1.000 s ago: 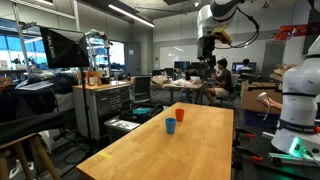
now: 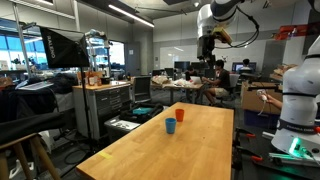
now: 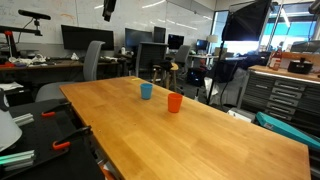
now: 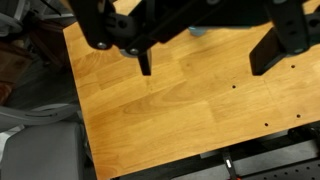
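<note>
A blue cup (image 2: pixel 171 126) and a red cup (image 2: pixel 180 114) stand upright and apart on the wooden table (image 2: pixel 165 158). In the second exterior view, the red cup (image 3: pixel 175 102) is to the right of the blue cup (image 3: pixel 147 91). High above the tabletop is my gripper (image 2: pixel 208 57), well clear of both cups. Seen from the wrist, the gripper is open, its two fingers wide apart, with only bare table showing between their tips. A small bluish-grey shape (image 4: pixel 197 31) shows between the fingers near the top; I cannot tell what it is.
Much of the table around the cups is bare. A grey chair (image 4: pixel 45 150) stands beside the table in the wrist view. Cabinets with drawers (image 3: pixel 275 95) stand beyond the table, and a black panel on a stand (image 2: pixel 66 50) is off to one side.
</note>
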